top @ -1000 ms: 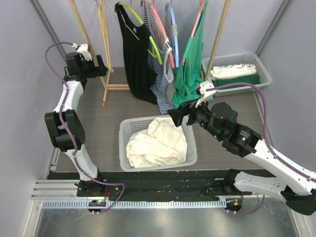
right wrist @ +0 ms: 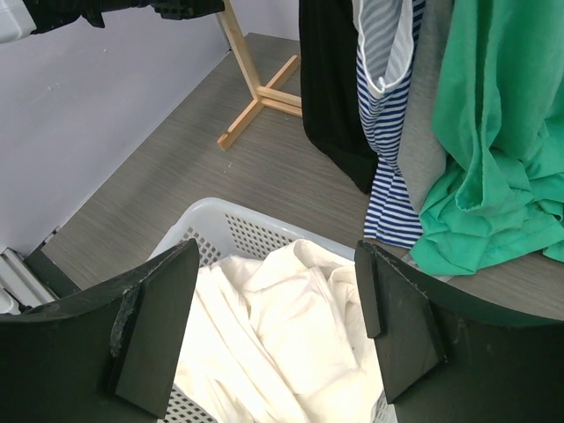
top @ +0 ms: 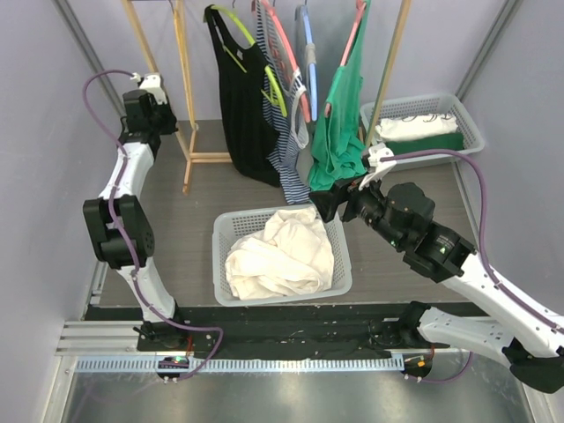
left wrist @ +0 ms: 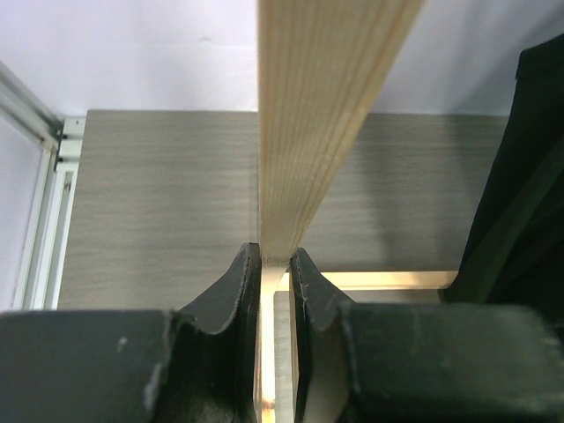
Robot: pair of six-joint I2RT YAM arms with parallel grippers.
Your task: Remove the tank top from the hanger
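My left gripper is shut on the wooden rack post [left wrist: 308, 106] at the left of the rack. Hanging to its right are a black tank top [top: 242, 115], a striped top [top: 286, 150] and a green top [top: 339, 132] on hangers; the black cloth [left wrist: 520, 211] also shows at the right of the left wrist view. My right gripper is part open above the basket of white cloth, below the hanging tops, with nothing seen held between its fingers.
A basket [top: 344, 264] of cream cloth [top: 278, 256] stands at the front centre. A second basket [top: 471, 132] with white and green folded cloths sits at the back right. Grey walls close both sides; bare floor shows left of the front basket.
My left gripper has moved slightly up and toward the back and closed on the post since a second ago. The right arm has shifted slightly right.
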